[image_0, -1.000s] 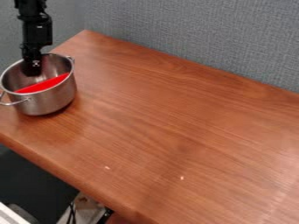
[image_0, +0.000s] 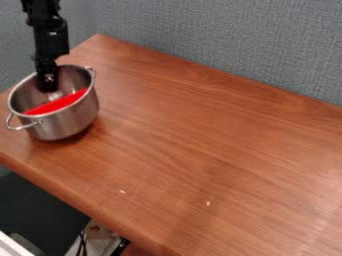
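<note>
A stainless steel pot (image_0: 64, 124) with two loop handles stands on the left edge of the wooden table. A long red object (image_0: 54, 104) lies tilted inside it. My black gripper (image_0: 48, 84) reaches down from above into the back of the pot, its tips at about rim height or a little below. It looks shut; whether anything thin is between its fingertips is too small to tell.
The wooden table (image_0: 221, 150) is clear to the right of the pot. A grey partition (image_0: 227, 45) runs along the back. Beyond the table's near left edge are a dark area and some cables.
The pot, with the red object in it, has shifted slightly right and toward the camera. My gripper has moved the same way with it.
</note>
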